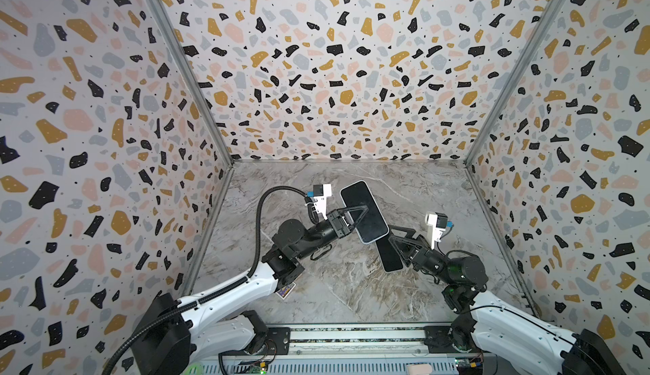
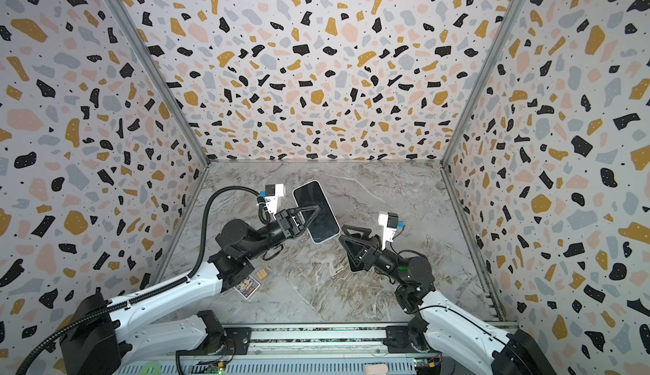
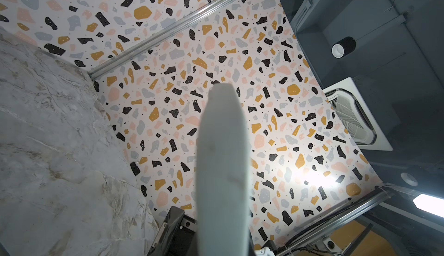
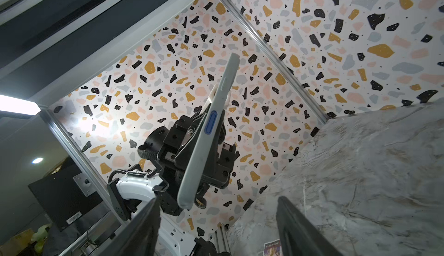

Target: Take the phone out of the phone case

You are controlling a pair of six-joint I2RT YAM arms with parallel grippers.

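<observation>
A phone [image 1: 364,226] with a black screen and light rim is held up tilted by my left gripper [image 1: 359,209], shut on it. In the left wrist view it is edge-on, a blurred pale band [image 3: 221,158]; in the right wrist view its side [image 4: 203,140] shows a blue button. My right gripper [image 1: 394,238] is just below and right of it, its fingers apart with nothing seen between them. A second dark slab [image 1: 387,257], perhaps phone or case, lies on the table behind the right gripper, partly hidden.
A small colourful card-like item [image 2: 247,287] lies at the front left, with a tan piece [image 2: 261,273] beside it, under the left arm. The back and right of the marble table [image 1: 440,185] are otherwise clear, inside patterned walls.
</observation>
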